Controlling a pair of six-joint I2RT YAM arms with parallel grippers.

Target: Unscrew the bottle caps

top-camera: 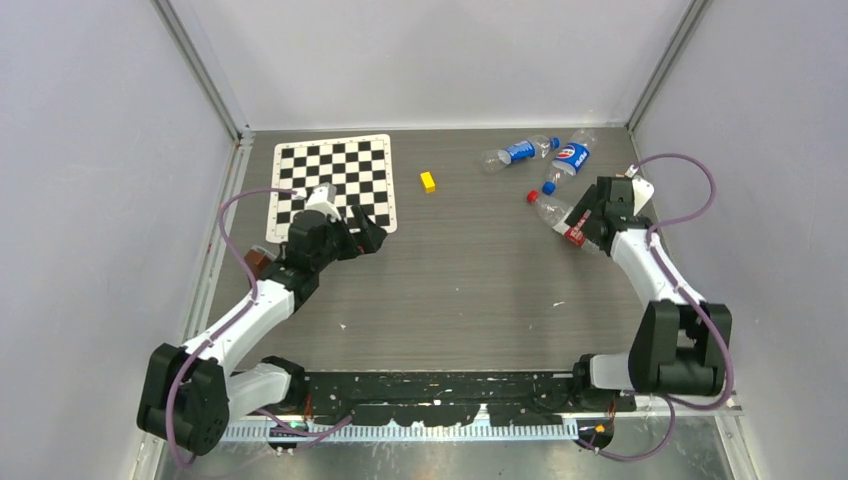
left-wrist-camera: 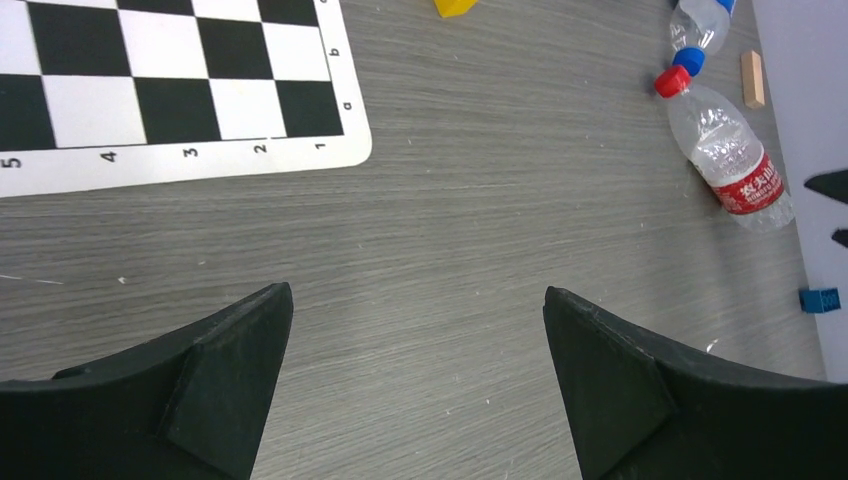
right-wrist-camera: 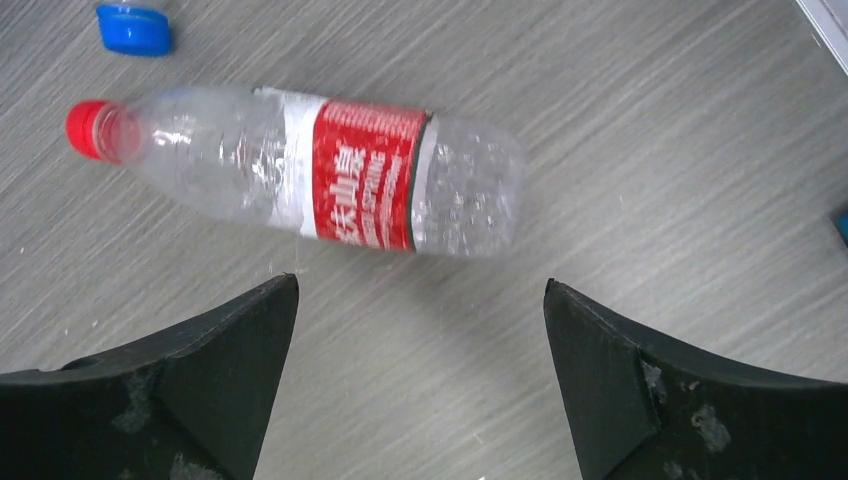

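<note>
Three clear plastic bottles lie on their sides at the back right of the table. The nearest is a red-labelled bottle [right-wrist-camera: 365, 175] with its red cap [right-wrist-camera: 92, 129] on. Behind it are a Pepsi bottle [top-camera: 571, 157] with a blue cap [top-camera: 548, 187], and a blue-labelled bottle [top-camera: 520, 151], also with a blue cap [top-camera: 554, 142]. My right gripper is open just over the red-labelled bottle, which shows beyond its fingertips, apart from them. Over the left of the table, near the chessboard, my left gripper hangs open and empty.
A black-and-white chessboard [top-camera: 335, 185] lies at the back left, with a small yellow block [top-camera: 428, 182] to its right. A brown object [top-camera: 258, 262] sits by the left wall. A wooden block [left-wrist-camera: 752, 80] and blue block [left-wrist-camera: 820, 300] lie near the right wall. The table's middle is clear.
</note>
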